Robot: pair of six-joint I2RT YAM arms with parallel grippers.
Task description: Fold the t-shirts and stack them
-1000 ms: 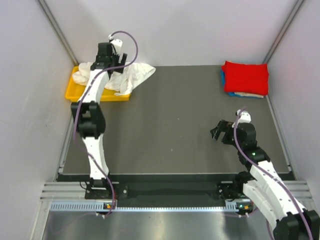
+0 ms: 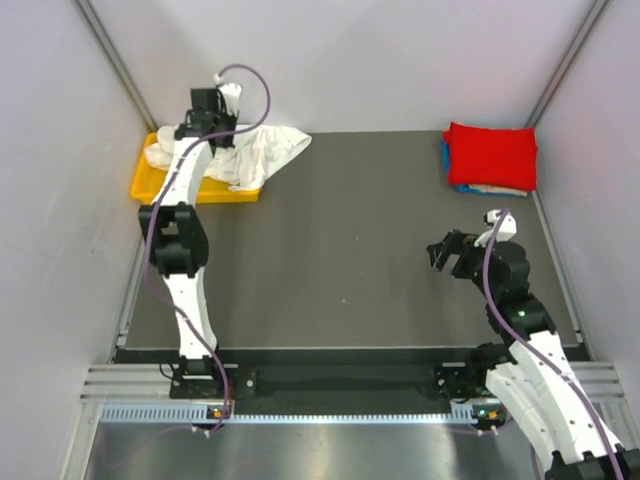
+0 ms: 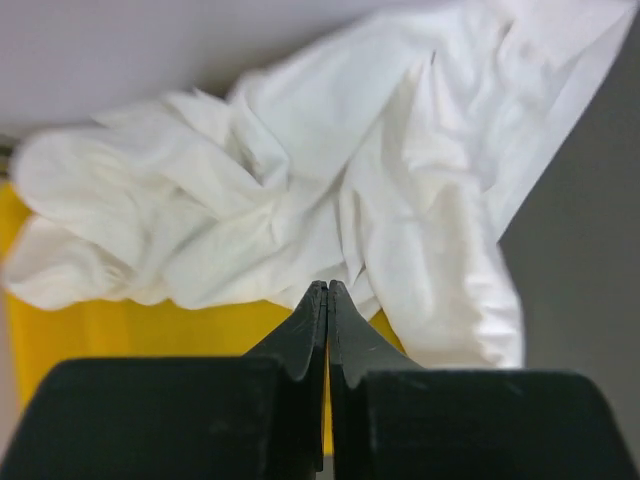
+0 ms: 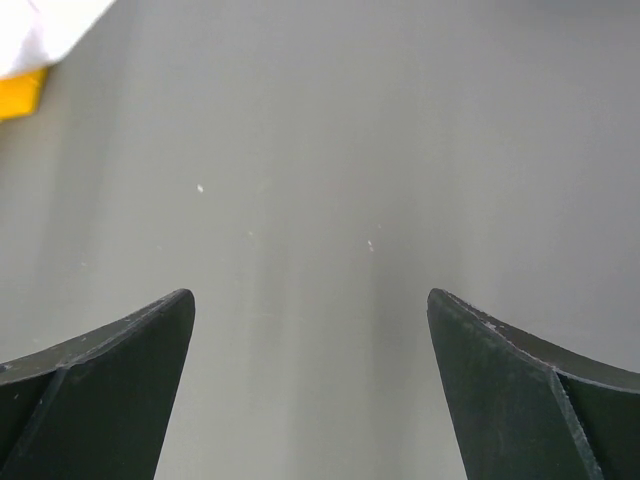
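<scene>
A crumpled white t-shirt (image 2: pixel 262 152) lies over the back of the yellow bin (image 2: pixel 147 180), one end spilling right onto the table. My left gripper is shut above it, fingertips together with nothing between them; the white cloth (image 3: pixel 290 190) is spread out beyond the tips. Part of the shirt is hidden under the left arm in the top view. Folded shirts form a stack at the back right, a red one (image 2: pixel 492 155) uppermost, with blue and pale edges beneath. Over bare table, my right gripper stands open and empty.
The grey table (image 2: pixel 345 240) is bare through the middle, between bin and stack. Walls close in at the back and both sides; the bin sits near the back-left corner. In the right wrist view a white cloth corner (image 4: pixel 45 30) shows at upper left.
The left gripper had its fingers apart and is now shut; the shirt still lies on the bin. The right arm shifted slightly right, its gripper staying open.
</scene>
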